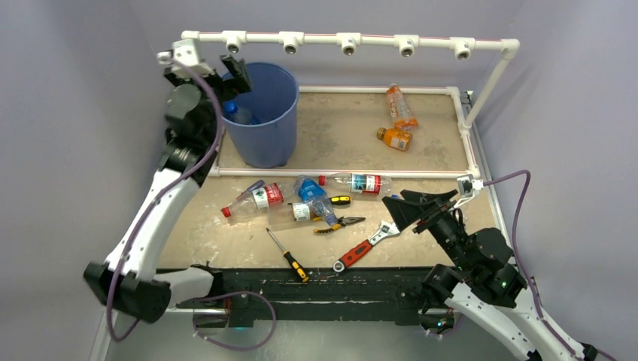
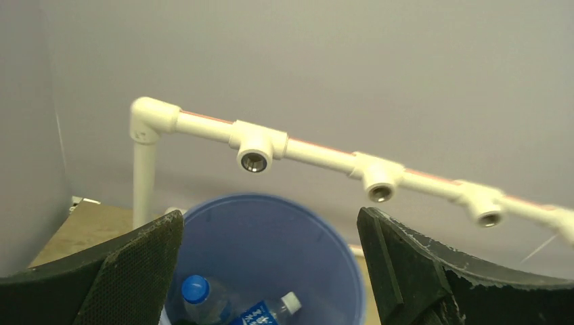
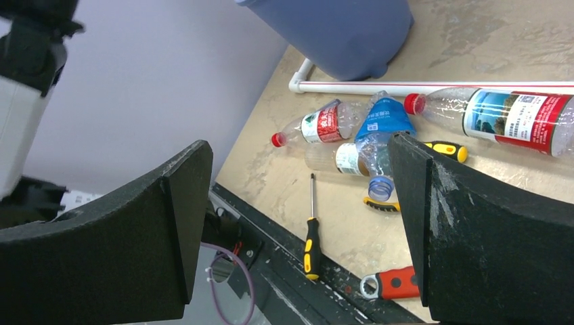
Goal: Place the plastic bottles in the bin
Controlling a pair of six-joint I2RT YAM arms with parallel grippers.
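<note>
The blue bin [image 1: 267,135] stands back left with bottles inside, among them a blue-capped one [image 2: 203,298] and a white-capped one [image 2: 267,311]. My left gripper is open above the bin, empty. Plastic bottles lie at the front: a red-labelled bottle [image 1: 267,197], a blue-labelled one [image 1: 312,192], a clear one [image 1: 297,213] and a red-capped one [image 1: 365,183]. An orange bottle [image 1: 395,139] and a crumpled orange-ended bottle [image 1: 401,105] lie in the back section. My right gripper is open, empty, at the front right.
Tools lie among and before the bottles: a screwdriver [image 1: 293,263], pliers [image 1: 338,224] and a wrench [image 1: 357,252]. A white pipe frame [image 1: 376,40] spans the back above the board, with a low rail [image 3: 440,88] dividing the board.
</note>
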